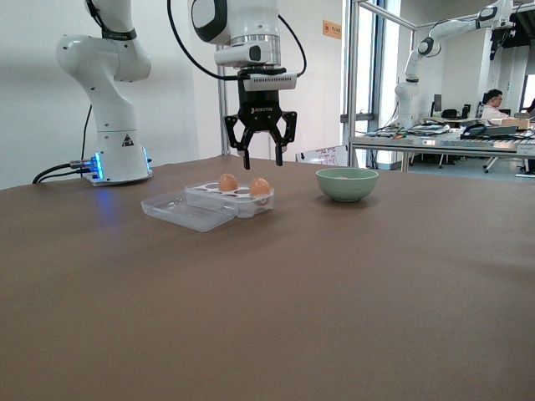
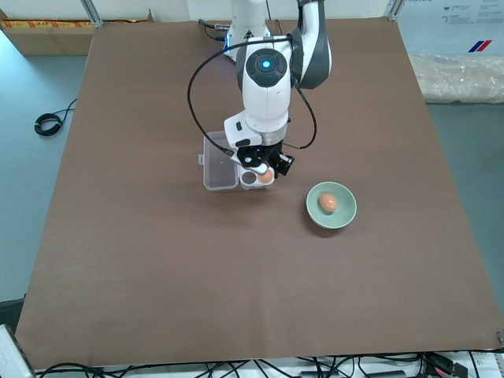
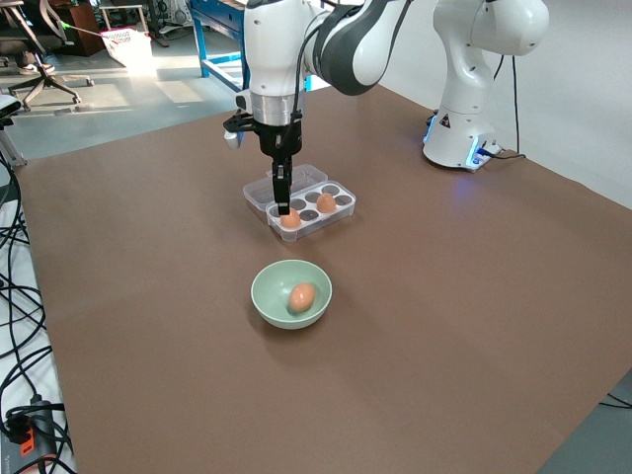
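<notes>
My gripper point(image 1: 262, 155) hangs above the clear plastic egg carton point(image 1: 234, 209), its black fingers apart and open, with nothing seen between them. The carton point(image 3: 326, 221) has its lid folded open and holds two brown eggs point(image 1: 228, 182) in its cups. A mint green bowl point(image 2: 331, 220) stands apart from the carton, to its right in the left camera view, with one brown egg point(image 3: 302, 296) lying in it. In the left camera view the gripper body covers part of the carton.
The brown table point(image 2: 157, 276) is mostly clear around the carton and bowl. The robot base point(image 3: 456, 138) and its cables stand at the back. Cables and equipment run along the table's outer edge.
</notes>
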